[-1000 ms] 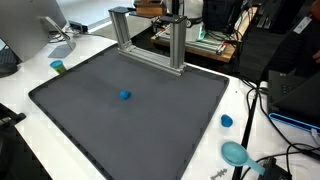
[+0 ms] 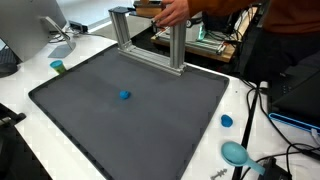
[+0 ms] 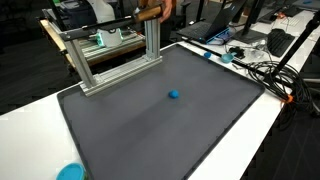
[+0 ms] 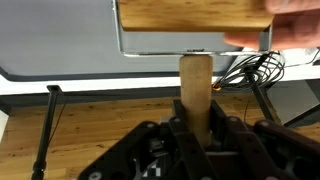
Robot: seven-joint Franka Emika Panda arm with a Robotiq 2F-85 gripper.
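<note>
In the wrist view a narrow wooden handle (image 4: 196,88) runs down into my gripper, which is shut on it. Just above its top end lies a wide wooden block (image 4: 195,13) with a thin pale metal strip along its edge. Whether handle and block are one piece cannot be told. A person's hand (image 4: 292,28) reaches the block's right end. Behind the table in the first exterior view, a wooden piece (image 2: 147,8) shows at the top edge beside the hand (image 2: 180,12). No gripper can be made out in either exterior view.
A silver-grey metal rack with two posts (image 3: 152,38) stands along one edge of the dark mat (image 2: 130,118). On the mat rests a small blue object (image 2: 125,95). A teal bowl (image 2: 238,155) and cables lie off to the side. Most of the mat is clear.
A person's hand has come in from the right, covering the top of the rack's right post, to the wooden piece. The mat and the objects on it look unchanged.
</note>
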